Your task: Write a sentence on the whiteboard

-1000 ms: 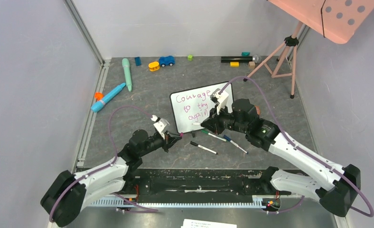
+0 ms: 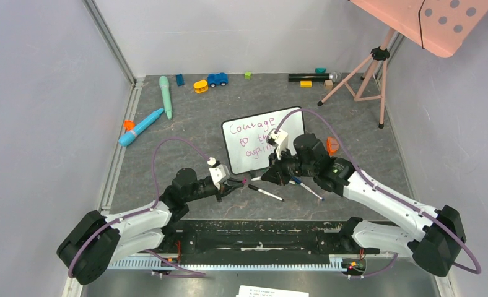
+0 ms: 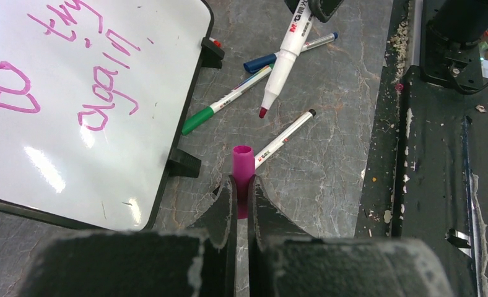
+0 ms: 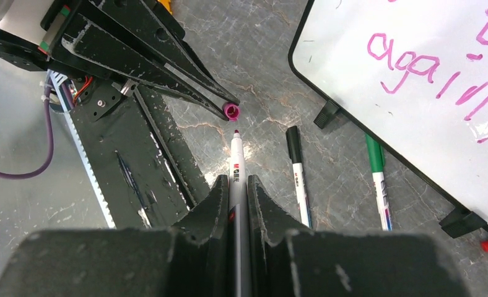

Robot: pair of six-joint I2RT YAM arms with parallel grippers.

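My left gripper is shut on a magenta marker cap [image 3: 243, 159], whose open end faces outward. My right gripper is shut on a white marker [image 4: 237, 162], its dark red tip uncovered. In the right wrist view, that tip stands just short of the cap's opening, with a small gap between them. The whiteboard [image 2: 249, 154] lies flat behind both grippers, covered with magenta handwriting and partly hidden by the right arm. "Courage" and "again" are legible on it.
A black-capped marker [image 4: 298, 179] and a green-capped marker [image 4: 378, 173] lie on the floor in front of the board, with a blue-capped marker [image 3: 260, 62] close by. Toys such as a blue car [image 2: 217, 80] sit along the back. A tripod [image 2: 378, 74] stands back right.
The left gripper has shifted a little right with the cap. The right gripper has come off the board's front edge, moving left and toward the front with the marker, narrowing the gap.
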